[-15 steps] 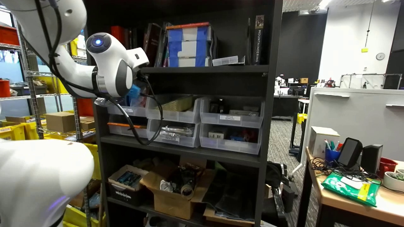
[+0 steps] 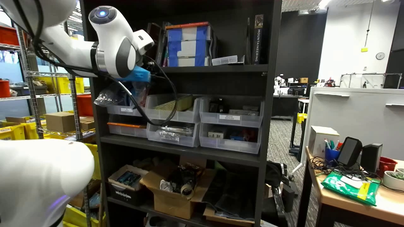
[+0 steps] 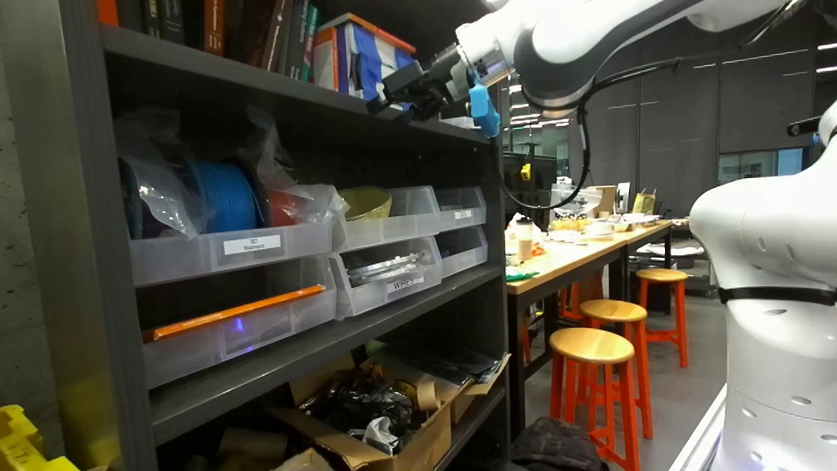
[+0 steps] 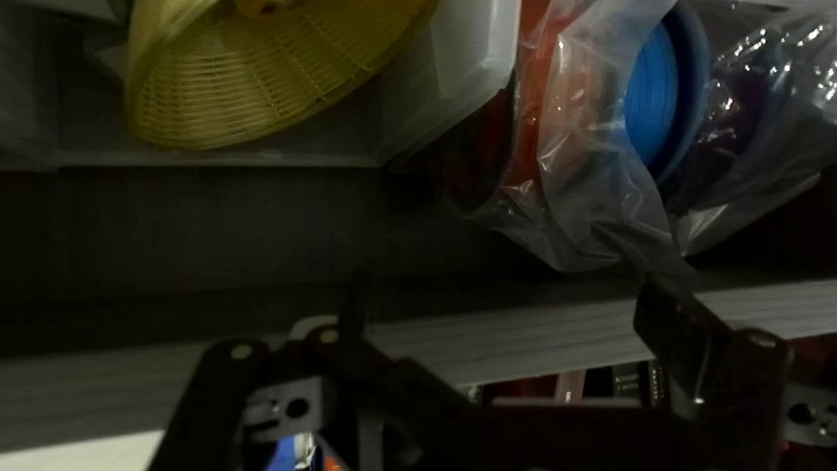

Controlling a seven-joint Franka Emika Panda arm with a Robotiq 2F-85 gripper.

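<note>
My gripper [image 3: 394,111] is at the height of the upper shelf edge, in front of the books and the blue-taped box [image 3: 369,59]. Its fingers stand apart in the wrist view, where the gripper has nothing between them. That view looks upside down: the bins appear above and the books below. A yellow woven basket [image 4: 259,78] rests in a clear bin, apart from the fingers. Beside it are bagged filament spools, a blue spool [image 4: 652,94] among them. From exterior view 1 the arm hides the fingers.
The upper shelf board [image 3: 235,70] runs close to my gripper. Clear bins stand in two rows on the middle shelf [image 2: 181,149], with some empty room above them. An open cardboard box [image 2: 172,202] sits lower down. Wooden stools [image 3: 592,345] stand right of the bookcase.
The arm's wrist has risen and shifted slightly right in exterior view 1. The blue part near the gripper is higher, and the hanging cable has swung right. The shelf contents look unchanged.
</note>
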